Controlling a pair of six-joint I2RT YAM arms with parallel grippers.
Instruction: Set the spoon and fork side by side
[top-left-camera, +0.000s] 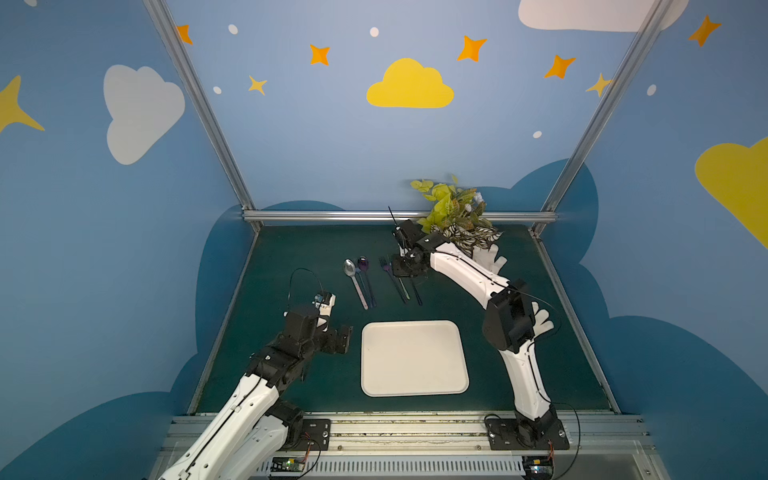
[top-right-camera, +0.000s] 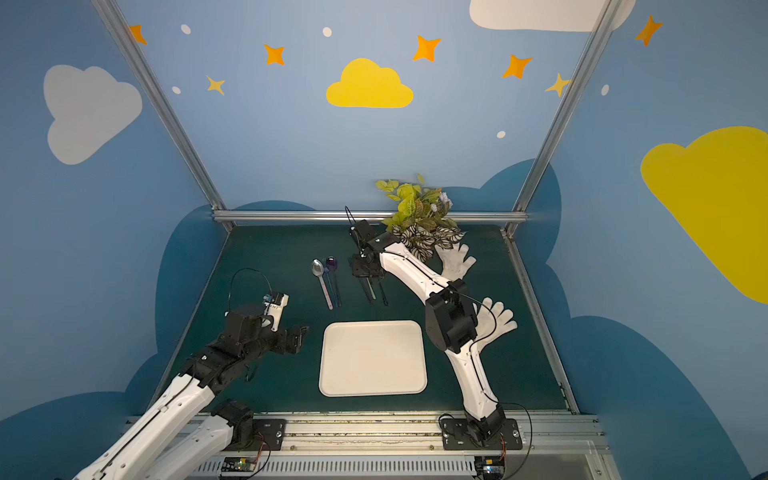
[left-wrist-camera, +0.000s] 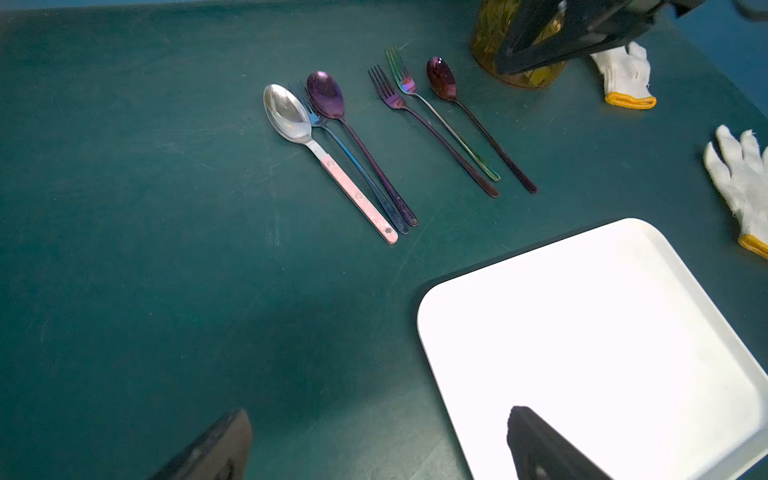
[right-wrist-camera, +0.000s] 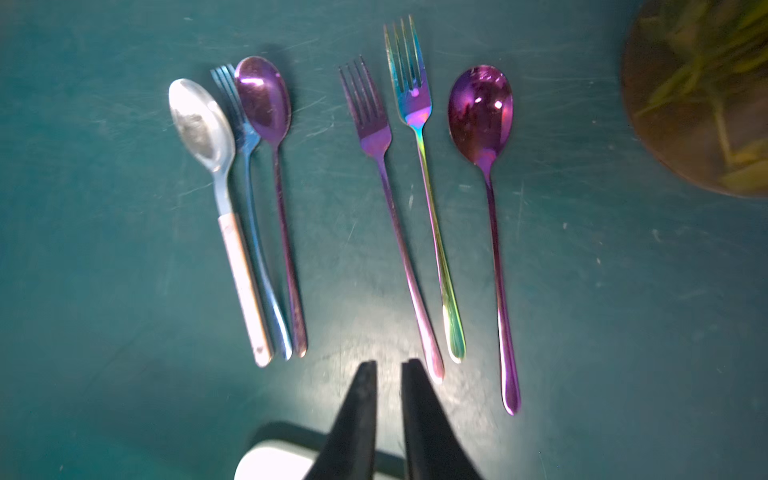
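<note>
In the right wrist view, two groups of cutlery lie on the dark green table. The left group holds a silver spoon with a pink handle (right-wrist-camera: 243, 288), a blue fork (right-wrist-camera: 254, 208) and a purple spoon (right-wrist-camera: 284, 208), close together. To the right lie a purple fork (right-wrist-camera: 397, 208), a rainbow fork (right-wrist-camera: 429, 200) beside it, and a dark purple spoon (right-wrist-camera: 495, 232) a little apart. My right gripper hovers near the forks' handle ends, partly open with an empty narrow gap. Left of the tray, my left gripper stands wide open and empty.
A white tray (top-left-camera: 413, 358) rests at the front middle. A potted plant (top-left-camera: 456, 212) stands at the back right, near the right arm. Two white gloves (top-right-camera: 456, 261) lie on the right side. Table left of the cutlery is clear.
</note>
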